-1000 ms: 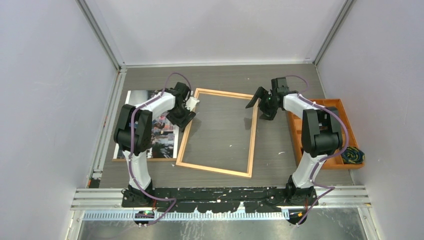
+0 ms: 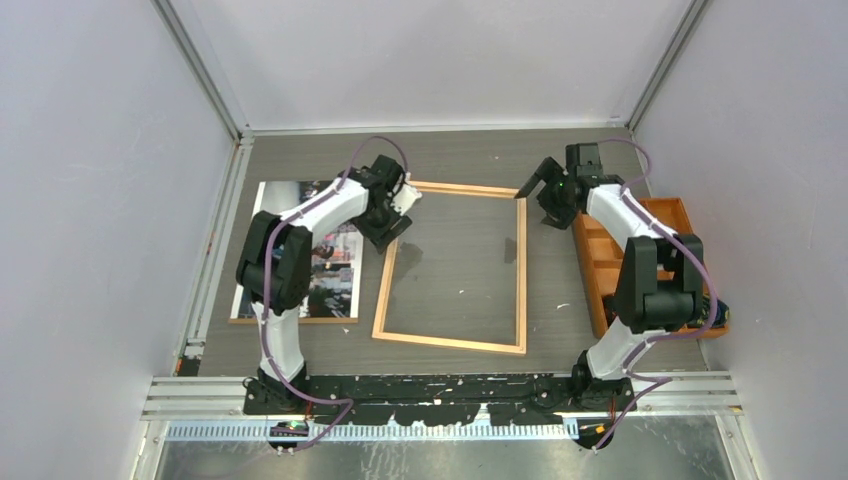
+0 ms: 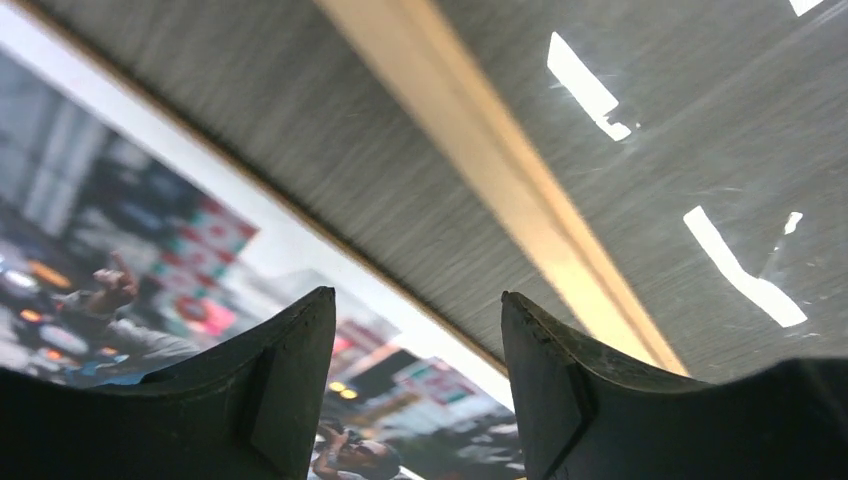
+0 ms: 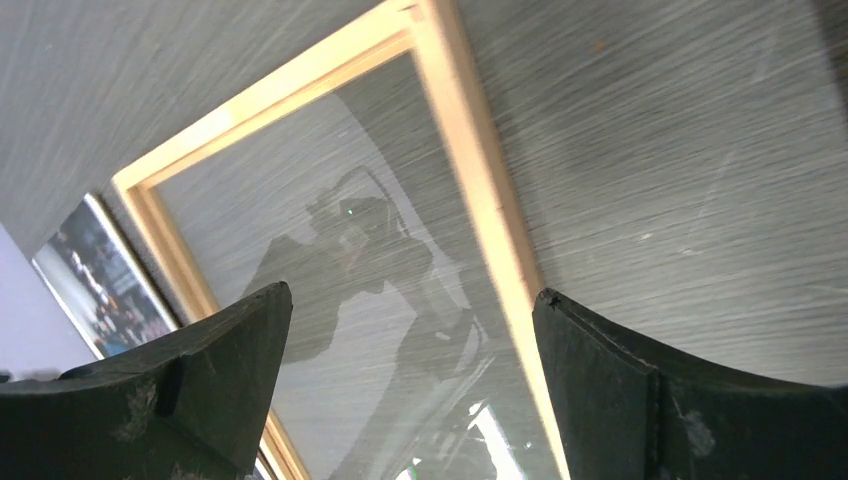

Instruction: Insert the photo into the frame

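Note:
The wooden frame [image 2: 448, 344] lies flat on the table with a clear, glossy pane inside. To its left rests the photo [image 2: 333, 285], a city picture with a white border and thin wooden edge; my left arm covers part of it. A narrow strip of table separates the two in the left wrist view. My left gripper is open above that gap, its fingers apart and nothing between them. Over the frame's right side my right gripper stands wide open; its right fingertip [image 4: 548, 305] appears close to the right wooden bar, contact unclear.
An orange compartment box [image 2: 598, 285] stands at the right, partly under my right arm, with a dark coiled item inside. White walls bound the table on the left, back and right. Bare table lies behind the frame.
The frame has shifted right, widening the gap to the photo. My left gripper has moved right along with it, and my right gripper has drawn back to the right.

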